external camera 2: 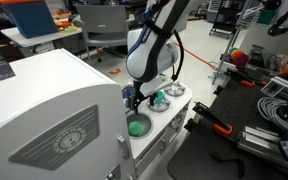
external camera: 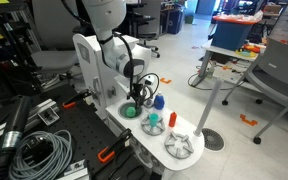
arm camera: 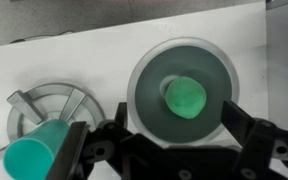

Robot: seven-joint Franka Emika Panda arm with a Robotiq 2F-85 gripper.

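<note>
A round green object [arm camera: 185, 97] lies inside the grey round basin [arm camera: 144, 100], just ahead of my gripper in the wrist view. My dark fingers [arm camera: 246, 128] stand wide apart, one on each side of the basin, with nothing between them. In exterior view 1 the gripper [external camera: 137, 98] hangs low at the basin's far side, and the green object [external camera: 129, 111] shows beside it. A teal cup [arm camera: 36, 150] stands on a burner [arm camera: 69, 98] to the left in the wrist view.
On the white counter a faucet [external camera: 149, 92] and a blue bottle [external camera: 159, 102] stand close behind the gripper. A red bottle [external camera: 173, 119] and a second burner [external camera: 179, 146] are further right. A tall white cabinet [external camera 2: 69, 130] borders the basin.
</note>
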